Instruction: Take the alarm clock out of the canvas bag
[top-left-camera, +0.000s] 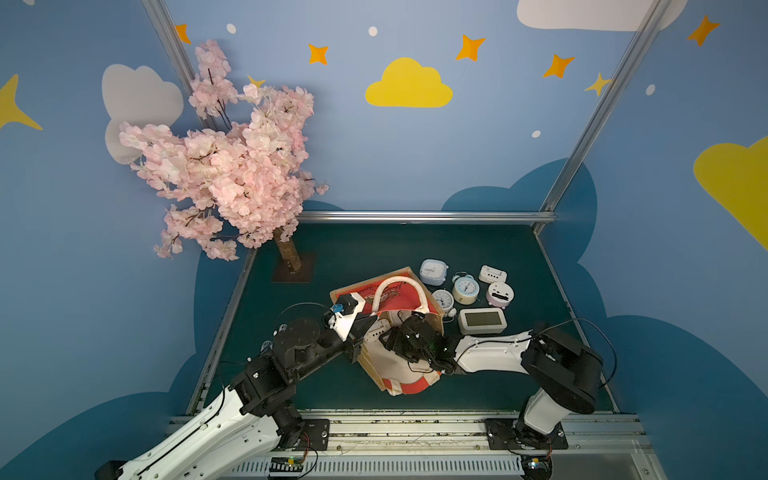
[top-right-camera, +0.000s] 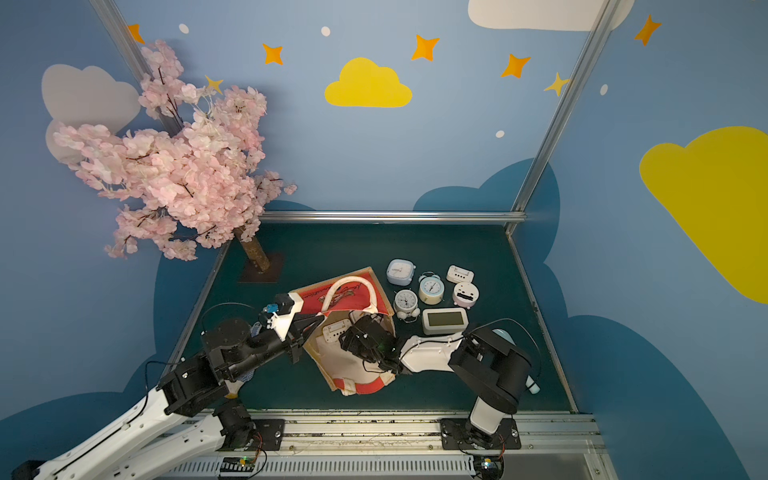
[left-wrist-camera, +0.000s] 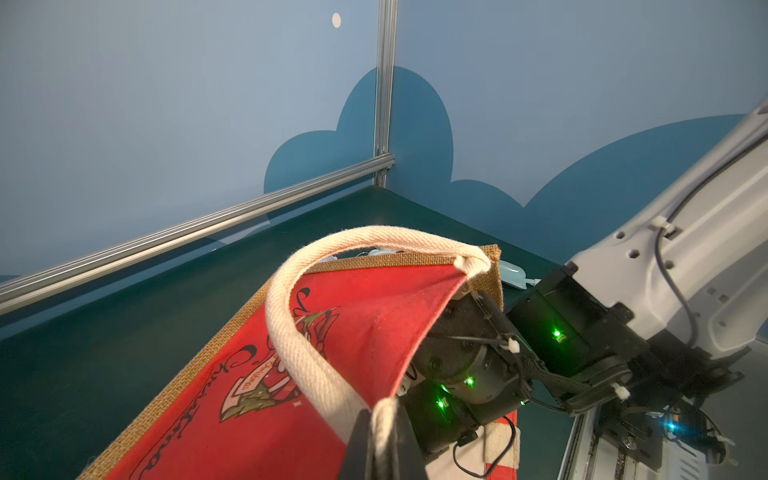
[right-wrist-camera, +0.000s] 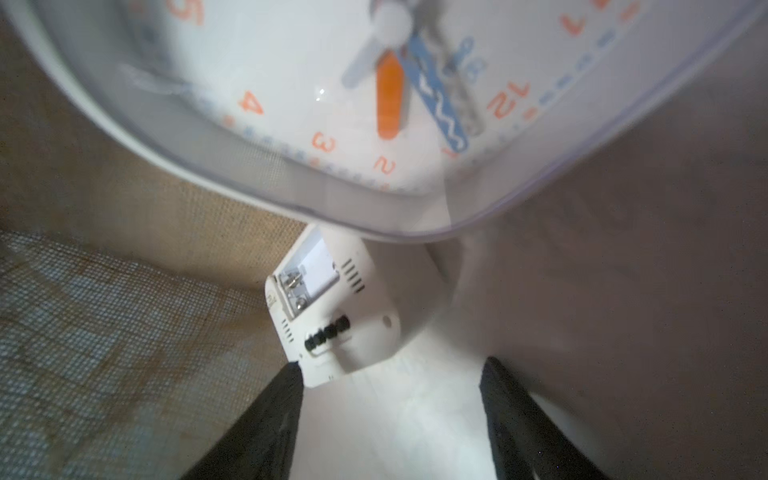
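Note:
The red-lined canvas bag (top-left-camera: 384, 292) lies on the dark green table with its mouth toward me. My left gripper is shut on the white rope handle (left-wrist-camera: 312, 368) at the bag's upper edge. My right gripper is open inside the bag, its fingers apart with nothing between them. In the right wrist view a square white alarm clock (right-wrist-camera: 384, 88) is very close at the top, and a smaller white clock (right-wrist-camera: 344, 320) with black buttons lies beyond the fingers.
Several clocks stand right of the bag, among them a round one (top-left-camera: 465, 288) and a digital one (top-left-camera: 482, 320). A pink blossom tree (top-left-camera: 240, 176) stands at back left, with clear table at the back.

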